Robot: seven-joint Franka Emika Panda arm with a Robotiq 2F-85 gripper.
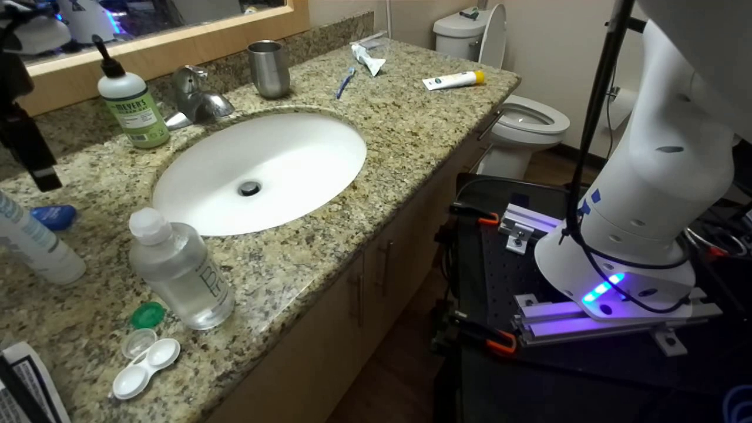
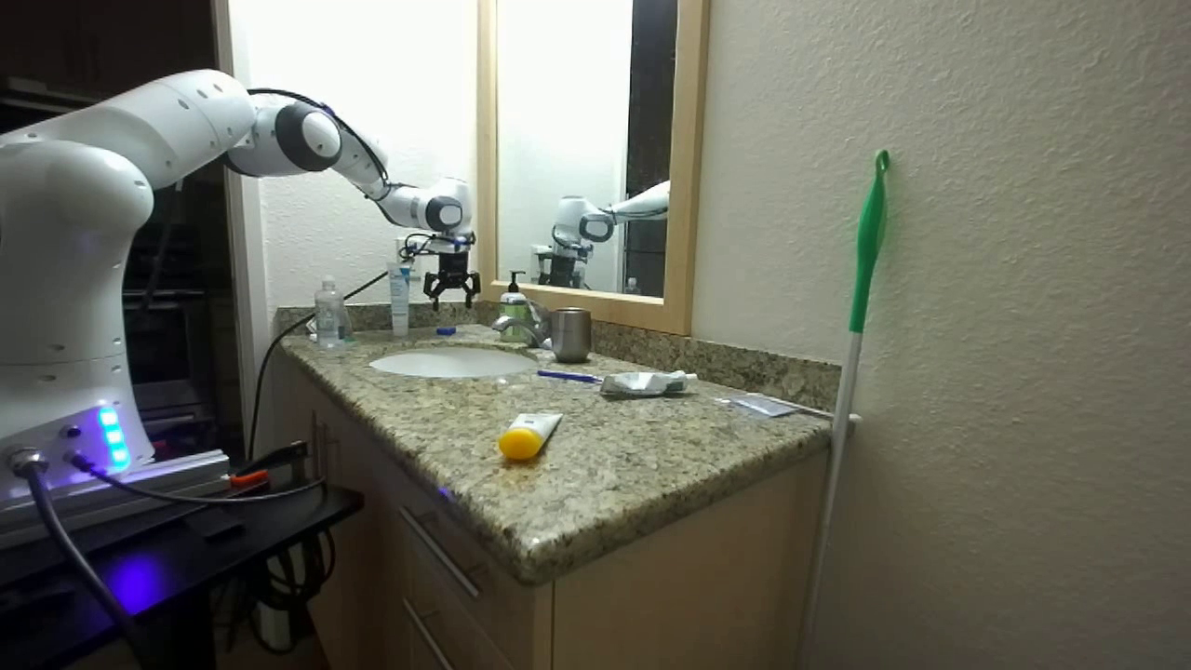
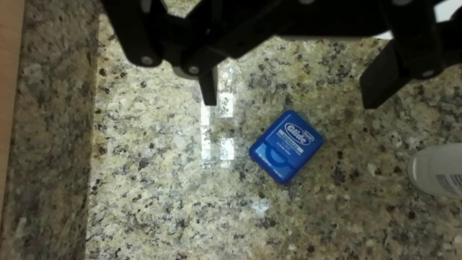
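A blue floss box (image 3: 286,147) lies flat on the granite counter, its printed label facing up in the wrist view. My gripper is open above the counter, with nothing between its widely spread fingers. In the wrist view the box sits just below the gap between the fingertips. From the second exterior view, the gripper (image 2: 452,296) points down over the counter behind the sink, clear of the surface, with the floss box (image 2: 447,330) beneath it. The first exterior view catches only one dark finger (image 1: 39,162) at the left edge, above the floss box (image 1: 54,217).
A white tube (image 1: 39,243) stands close beside the floss box. Nearby are a soap bottle (image 1: 133,106), a faucet (image 1: 197,98), a clear bottle (image 1: 184,271) and a contact lens case (image 1: 147,368). The mirror (image 2: 564,145) and backsplash bound the counter's back.
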